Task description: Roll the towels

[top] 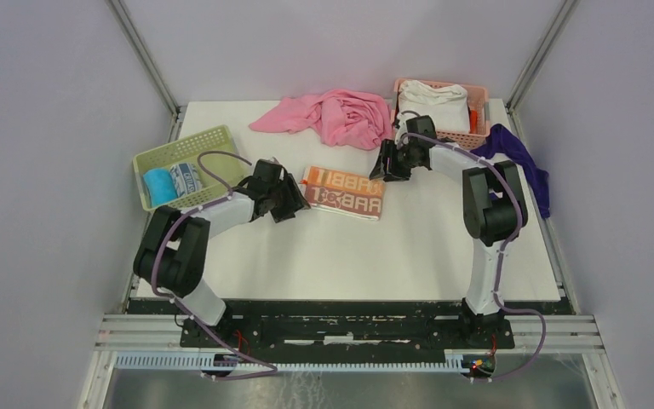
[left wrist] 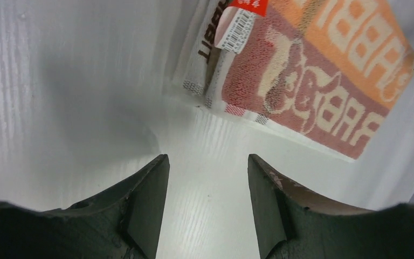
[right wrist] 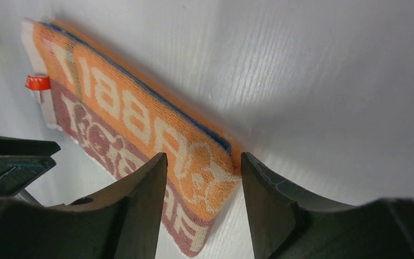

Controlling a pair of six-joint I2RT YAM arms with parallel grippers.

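Note:
A folded towel (top: 345, 193), orange over brownish red with pale lettering, lies on the white table between my two grippers. In the left wrist view its left end shows layered edges and a white and red tag (left wrist: 237, 27). Off the towel's near left corner, over bare table, my left gripper holds its fingers apart, nothing between them. My right gripper is open at the far right corner; the towel's orange corner (right wrist: 215, 167) shows between its fingertips, not gripped.
A green basket (top: 211, 144) with rolled towels stands at the left. At the back lie a crumpled pink towel (top: 341, 118) and a pink basket (top: 430, 136) holding white cloth. A purple cloth (top: 530, 170) lies at the right. The table's front is clear.

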